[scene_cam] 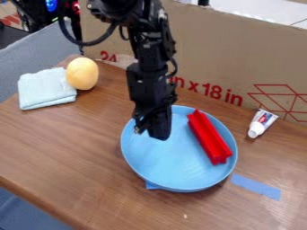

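Note:
My black gripper [153,126] hangs over the left back part of a light blue plate [168,166], its fingertips pointing down near the rim. It looks shut, and nothing shows between its fingers. A red roll-shaped object [210,137] lies on the right part of the plate, to the right of the gripper and apart from it.
A white tube [261,123] lies right of the plate. A folded pale cloth [46,90] and a yellow oval object [82,74] are at the back left. A cardboard wall [240,54] closes the back. The wooden table's front left is clear.

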